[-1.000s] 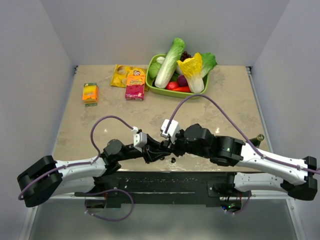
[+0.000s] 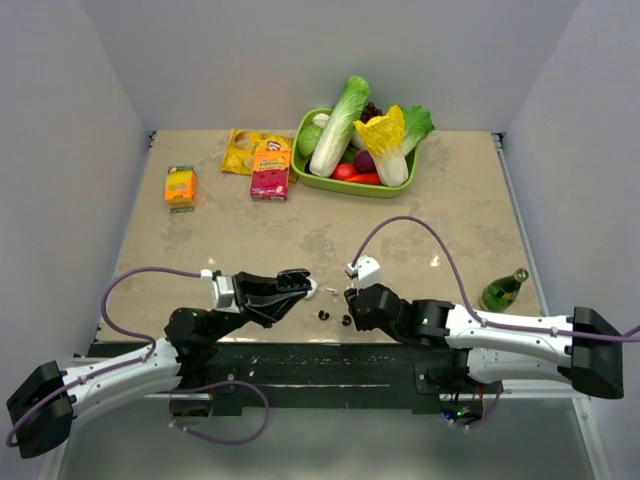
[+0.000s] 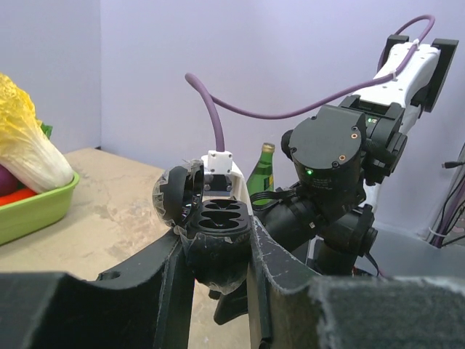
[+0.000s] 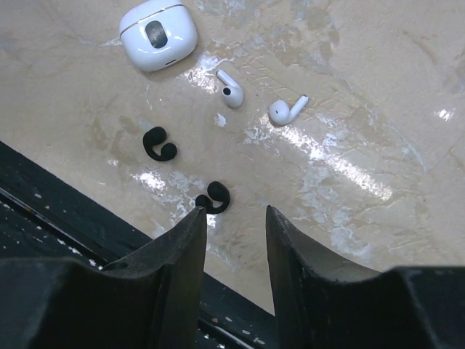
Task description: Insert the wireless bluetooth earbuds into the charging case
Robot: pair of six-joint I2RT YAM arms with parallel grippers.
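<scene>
My left gripper is shut on an open black charging case, held up over the table's front left of centre. My right gripper points down, part open, over two black earbuds, one by its fingertips, the other further off in the right wrist view. A white case and two white earbuds lie beyond them.
A green basket of vegetables stands at the back, with snack packs to its left. A green bottle stands at the right. The table's middle is mostly clear.
The arms have parted: my left gripper has drawn back leftward with the black case, and my right gripper has come down over the earbuds near the front edge.
</scene>
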